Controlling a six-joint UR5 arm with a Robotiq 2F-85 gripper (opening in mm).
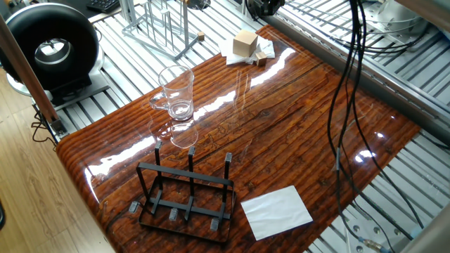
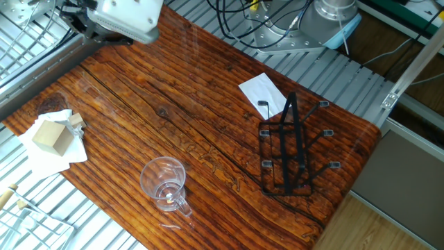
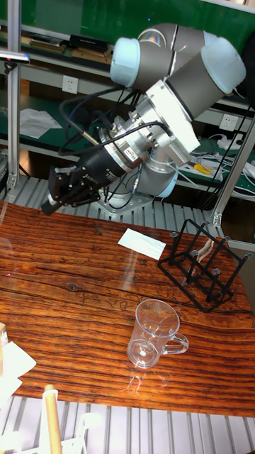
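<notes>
A clear glass mug (image 1: 180,95) stands upright on the glossy wooden table, its handle (image 3: 176,344) pointing right in exterior view 3. The black wire rack (image 1: 186,200) with several upright prongs stands close to one end of the table. Beside the rack lies a flat white sheet (image 2: 263,95). My black gripper (image 3: 51,198) hangs above the table's far side, well apart from mug and rack. Only a bit of the gripper (image 1: 267,5) shows at the top edge of exterior view 1. Whether its fingers are apart or together is unclear.
A wooden block (image 1: 245,43) and a smaller one (image 1: 261,59) rest on crumpled white paper at a table corner. A metal rack (image 1: 165,31) stands off the table. Loose cables (image 1: 344,105) hang from the arm. The middle of the table (image 2: 149,118) is clear.
</notes>
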